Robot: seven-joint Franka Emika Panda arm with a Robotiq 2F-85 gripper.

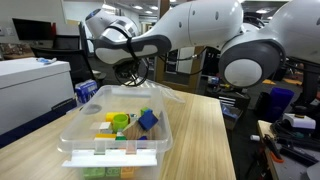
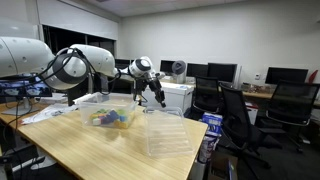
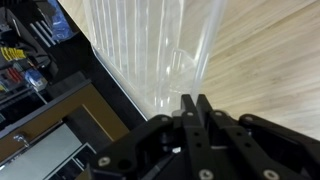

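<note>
A clear plastic lid (image 2: 168, 134) hangs tilted over the table beside the box, with my gripper (image 2: 158, 98) shut on its upper edge. In the wrist view the ribbed lid (image 3: 140, 45) runs up and away from the gripper; glare and its transparency blur the exact contact. The clear box (image 1: 72, 128) stands uncovered on the table, holding colourful blocks (image 1: 128, 122), among them green, yellow and blue ones. In exterior view 1 the lid (image 1: 168, 92) shows faintly behind the box's right side, and the gripper's fingertips are hard to make out.
The wooden table (image 1: 200, 140) is bare to the right of the box. A white cabinet (image 1: 30, 92) and a blue-and-white package (image 1: 87, 91) stand on its far side. Office chairs (image 2: 243, 115) are beyond the table edge.
</note>
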